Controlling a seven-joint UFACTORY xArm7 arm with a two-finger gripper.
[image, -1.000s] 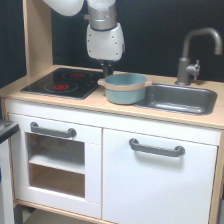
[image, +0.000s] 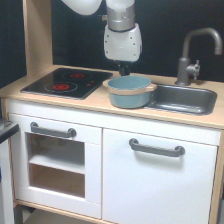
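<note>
A blue-grey pot (image: 128, 99) with wooden-coloured handles stands on the light wooden counter between the stove and the sink. Its right side lies close to the sink's left edge. Directly above the pot's back rim, my gripper (image: 123, 72) points down from the white arm. The fingers look small and dark, and the rim partly hides their tips. Whether they touch the pot cannot be made out.
To the left is a black cooktop (image: 66, 83) with red-marked burners, nothing on it. A metal sink (image: 185, 98) with a tall curved faucet (image: 187, 62) takes up the right side. Below are a white oven (image: 58, 155) and a cabinet door (image: 158, 185).
My arm and gripper have moved right, from beside the pot's left back to behind its middle. The pot has shifted slightly right and towards the front.
</note>
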